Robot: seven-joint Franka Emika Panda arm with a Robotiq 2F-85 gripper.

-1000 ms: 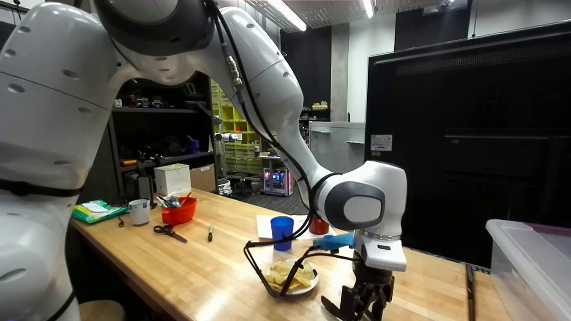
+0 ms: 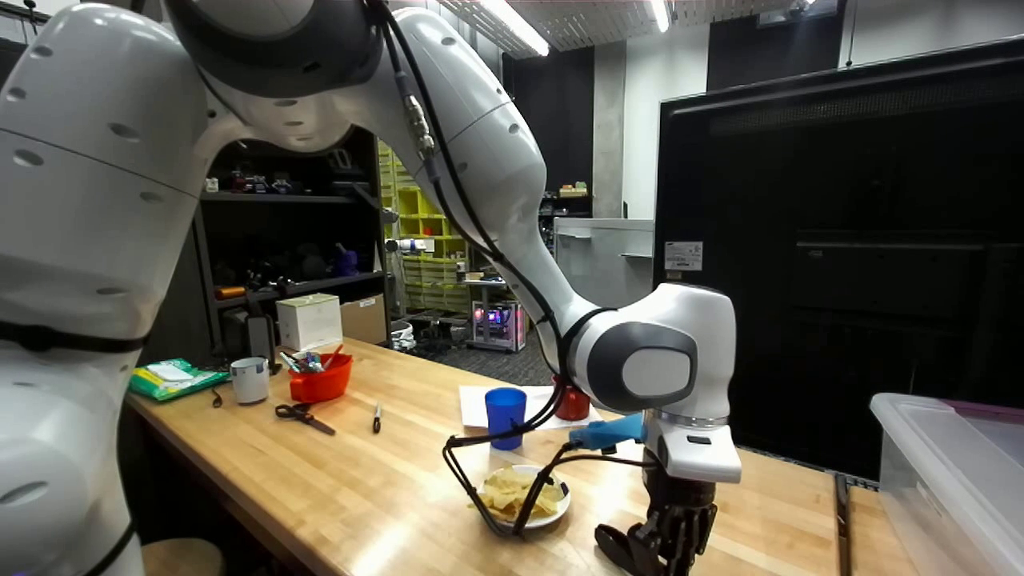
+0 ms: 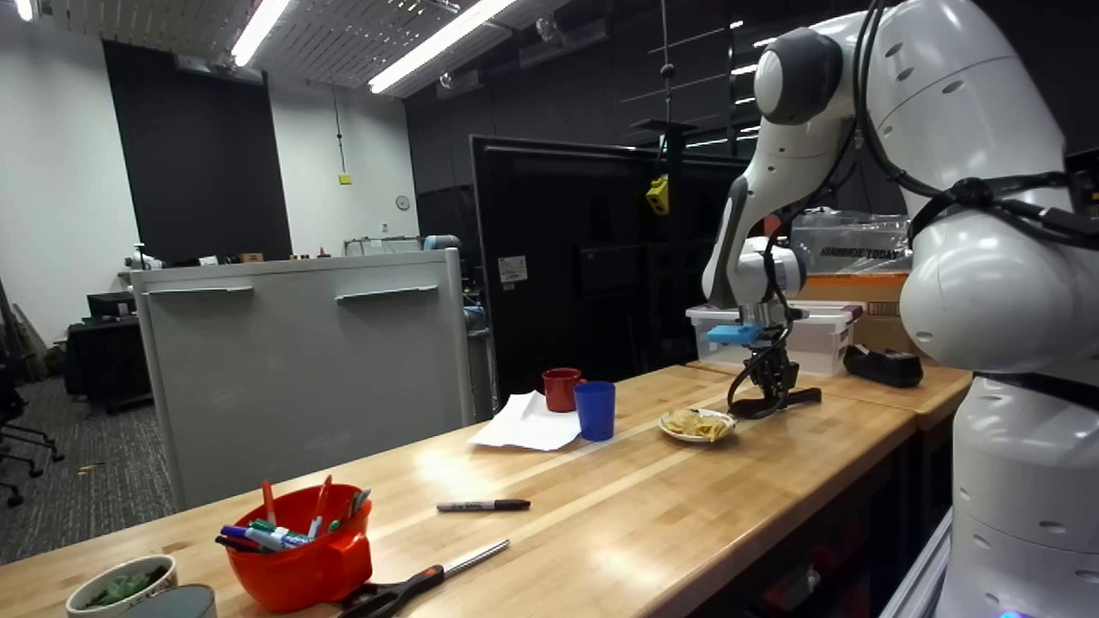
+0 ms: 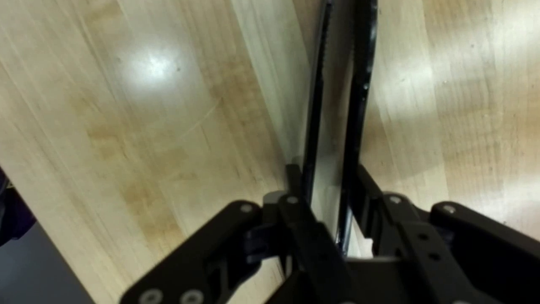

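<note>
A long, thin black thing with two dark arms, like a pair of tongs (image 4: 358, 96), stretches away from my gripper in the wrist view. The fingers are shut on it, one against each dark arm, and bare wood shows between the arms. In exterior view 1 a rounded black end (image 2: 614, 546) sticks out to the left of the gripper (image 2: 674, 557), low over the table. Seen from exterior view 2, the gripper (image 3: 774, 390) is down near the tabletop, with a black end (image 3: 801, 396) jutting to its right. Whether the thing touches the table I cannot tell.
Close to the gripper stands a plate (image 2: 562, 506) of chips (image 2: 509, 490). Beyond are a blue cup (image 2: 505, 418) and a red mug (image 3: 561, 390). A clear bin (image 2: 946, 480) stands at the right. Scissors (image 3: 412, 589), a marker (image 3: 484, 505) and a red pen holder (image 3: 309, 566) lie farther off.
My gripper has shifted slightly to the right in exterior view 1, the black end with it. Its fingers are closer together than a second ago.
</note>
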